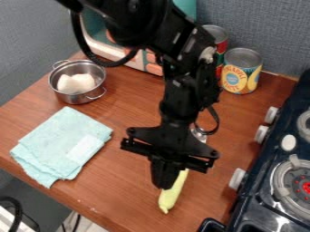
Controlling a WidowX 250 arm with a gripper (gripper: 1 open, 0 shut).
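Observation:
My black gripper (165, 174) points down at the centre of the camera view, over a pale yellow elongated object (171, 194), perhaps corn or a banana, lying on the wooden table. The object's upper end is hidden behind the fingers, which look close together; whether they hold it I cannot tell.
A steel pot (78, 82) with white contents and a folded light-blue cloth (61, 145) lie on the left. Cans (241, 72) stand at the back right, by a teal and orange container (145, 56). A stove (285, 172) borders the right. The table's front edge is near the yellow object.

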